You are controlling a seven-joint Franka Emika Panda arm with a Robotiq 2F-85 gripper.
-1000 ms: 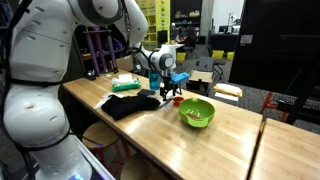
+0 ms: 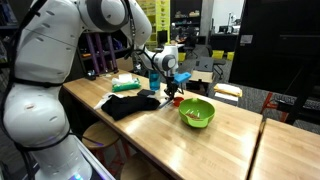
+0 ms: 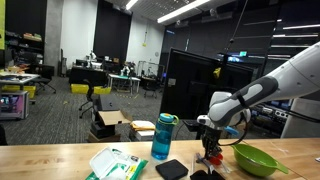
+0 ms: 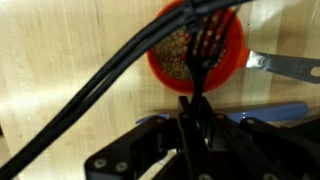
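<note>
My gripper hangs low over the table at a red cup, left of a green bowl. In the wrist view, the red cup holds small brown pieces, and a metal handle sticks out to its right. A dark fork reaches across the cup from between the gripper's dark parts, tines toward the top. Whether the fingers press on the fork is hard to tell. Below the cup lies a blue-grey utensil. The second exterior view shows the red cup under the gripper, beside the green bowl.
A blue bottle stands behind the work area. Dark cloth and a green-and-white item occupy the table's left side. The wooden table is clear in front of the green bowl.
</note>
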